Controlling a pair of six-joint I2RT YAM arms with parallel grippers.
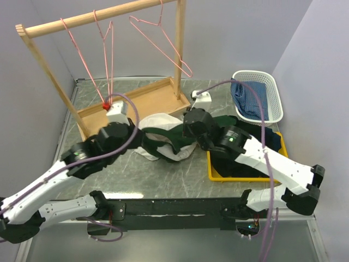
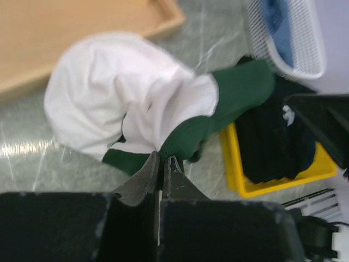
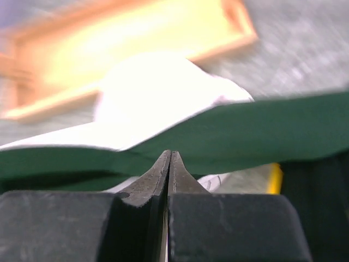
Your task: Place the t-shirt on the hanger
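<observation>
A dark green and white t-shirt (image 1: 166, 132) hangs bunched between both grippers, above the middle of the table. My left gripper is shut on a green fold, with white cloth (image 2: 87, 90) spread beyond it. In the right wrist view, a green band of the shirt (image 3: 245, 134) runs across the tips of my right gripper, which is shut with the cloth at its fingertips; the pinch itself is hard to see. Pink hangers hang on the wooden rack (image 1: 95, 17): a right one (image 1: 158, 43), a middle one (image 1: 107, 54) and a left one (image 1: 82, 60).
The rack's wooden base (image 1: 144, 103) lies behind the shirt. At right stands a yellow bin (image 1: 212, 169) with dark clothes, and behind it a white basket (image 1: 275, 98) holding blue folded cloth. Bare table shows in front at left.
</observation>
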